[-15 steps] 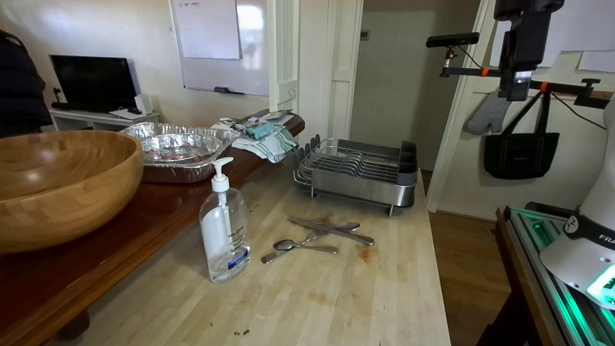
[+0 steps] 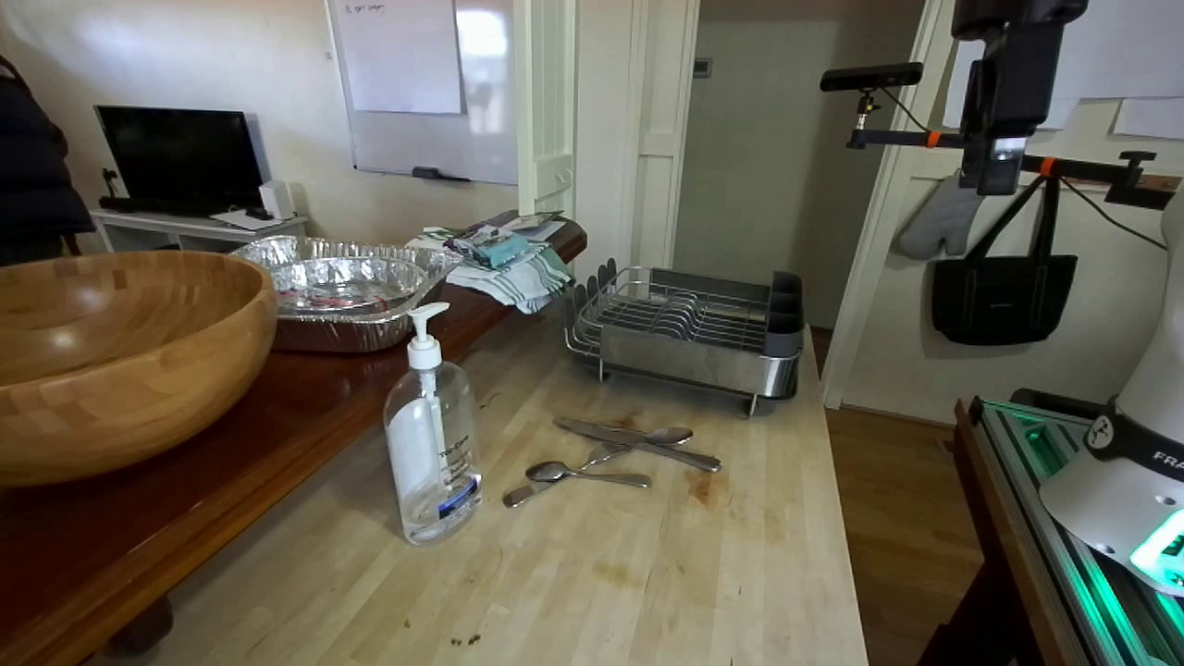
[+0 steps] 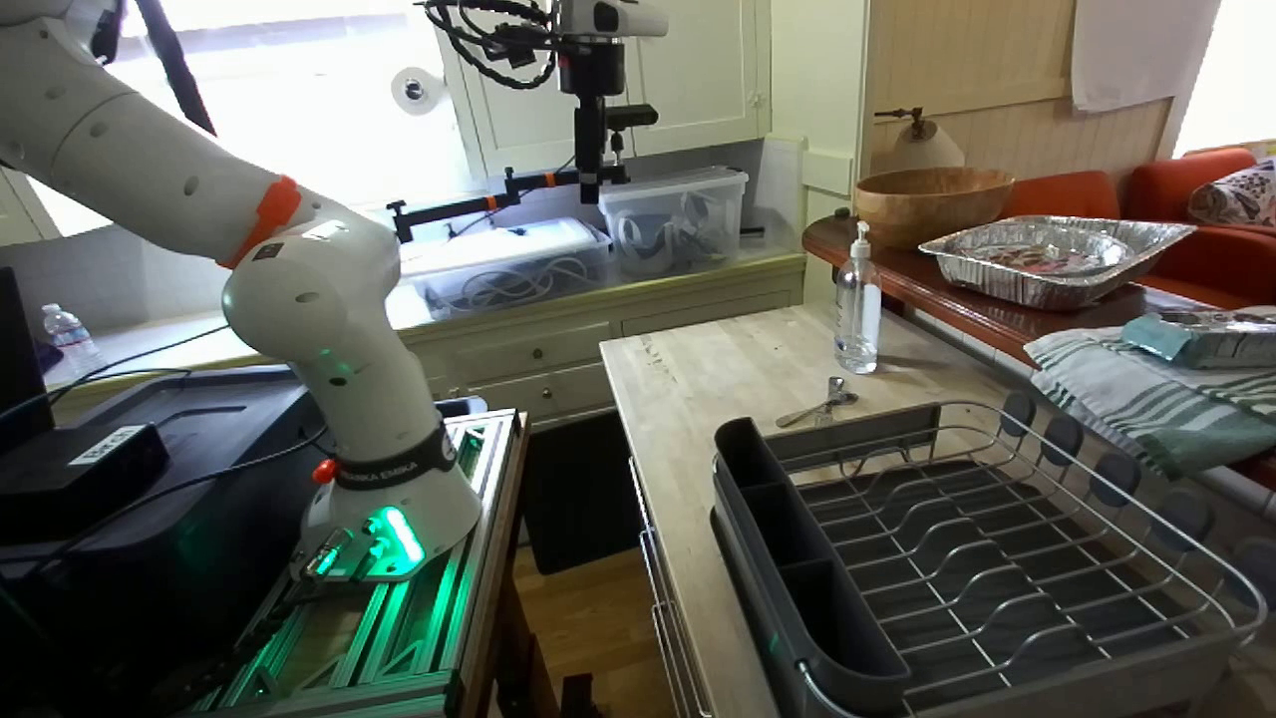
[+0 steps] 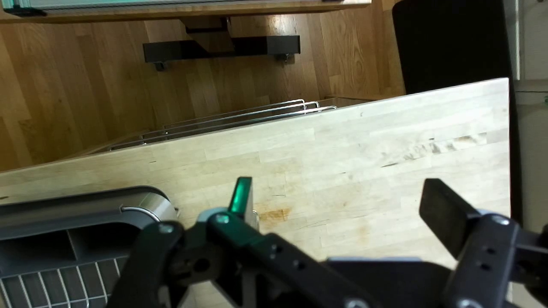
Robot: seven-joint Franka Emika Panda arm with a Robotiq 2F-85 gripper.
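Observation:
High above the counter, my gripper is open; its two fingers stand wide apart in the wrist view with bare counter seen between them. In exterior view 1 it hangs at the upper right point(image 2: 991, 166), clear of everything on the counter. A loose pile of metal cutlery point(image 2: 616, 450), spoons among it, lies crossed on the wood. Behind the pile stands a dish rack point(image 2: 677, 357) with a grey utensil holder point(image 3: 796, 562) along one side; its compartments look empty. A clear pump bottle point(image 2: 438, 466) stands upright beside the cutlery.
A dark wooden table point(image 2: 322, 388) borders the counter, bearing a wooden bowl point(image 2: 133, 388), foil trays point(image 3: 1053, 281) and striped towels point(image 2: 538, 277). The front part of the counter point(image 2: 666, 588) is bare. Plastic bins point(image 3: 676, 221) stand behind the arm.
The arm, gripper and counter items look the same. Only the dark clothed figure at the far left edge of exterior view 1 has shifted slightly.

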